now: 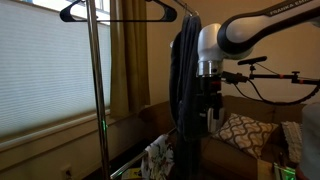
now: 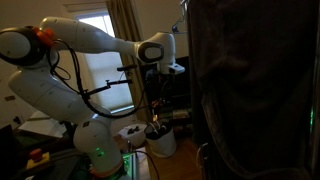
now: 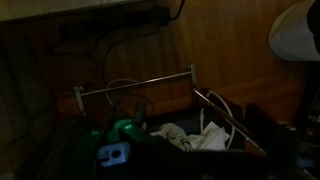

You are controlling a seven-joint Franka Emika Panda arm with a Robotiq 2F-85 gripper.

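My gripper (image 1: 212,122) points down beside the dark hanging garments (image 1: 184,80), on their right in exterior view 1. Its fingers stand open, and no held item shows between them, though the picture is dark. In exterior view 2 the white wrist of the arm (image 2: 158,50) is left of a large dark garment (image 2: 255,80). Looking down in the wrist view, I see pale crumpled cloth (image 3: 211,136) low in the frame. Whether the gripper touches the garments cannot be told.
A black hanger (image 1: 118,14) hangs from the rack, whose metal post (image 1: 98,80) stands at the left. Patterned cloth (image 1: 158,157) lies low near the rack. Behind is a sofa with a cushion (image 1: 246,133). A white bin (image 2: 160,143) stands on the floor.
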